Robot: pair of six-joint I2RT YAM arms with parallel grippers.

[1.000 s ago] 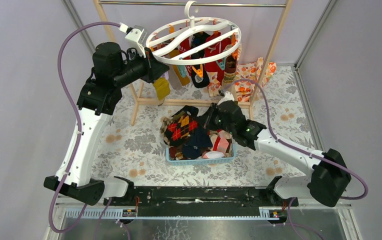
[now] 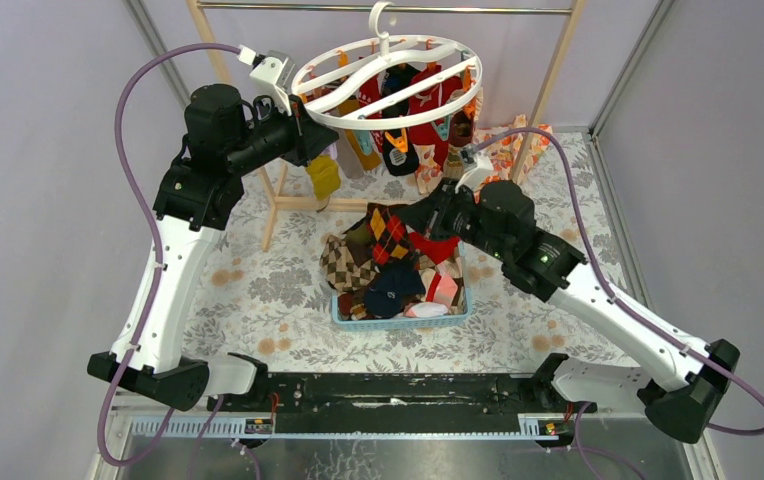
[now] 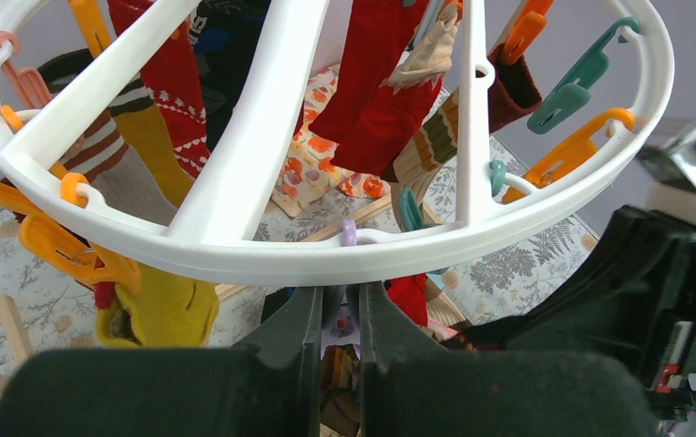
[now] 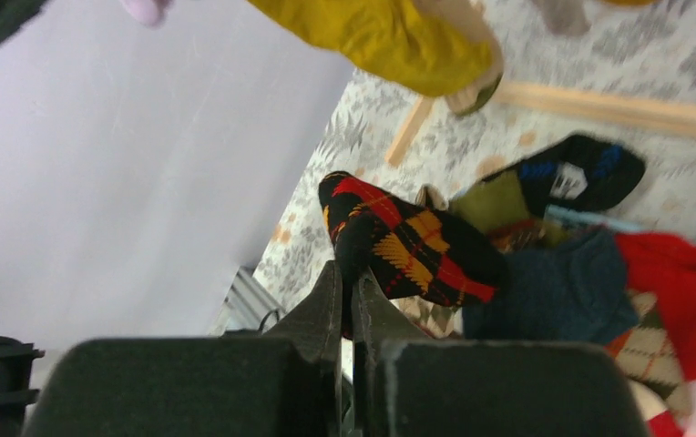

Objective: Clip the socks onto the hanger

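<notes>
The round white hanger (image 2: pixel 458 112) hangs from a metal rail, with several socks in coloured clips around its ring. At the ring's left side is my left gripper (image 2: pixel 310 135). In the left wrist view the left gripper is shut on a lilac clip (image 3: pixel 348 233), just below the rim. My right gripper is shut on a black argyle sock (image 4: pixel 417 246) with red and yellow diamonds, pinched by one end. In the top view this argyle sock (image 2: pixel 388 232) is raised over the back of the blue basket (image 2: pixel 403 323), below the hanger.
Loose socks (image 2: pixel 390 288) heap up in the basket. A yellow sock (image 2: pixel 324 176) dangles near the left gripper. Wooden stand legs (image 2: pixel 274 208) are behind the basket. The patterned floor (image 2: pixel 258 325) is clear on both sides.
My right gripper has risen from the basket, pulling the argyle sock up from the heap. A dark sock at the back of the pile is now hidden behind the argyle sock in the top view. The left arm and hanger look still.
</notes>
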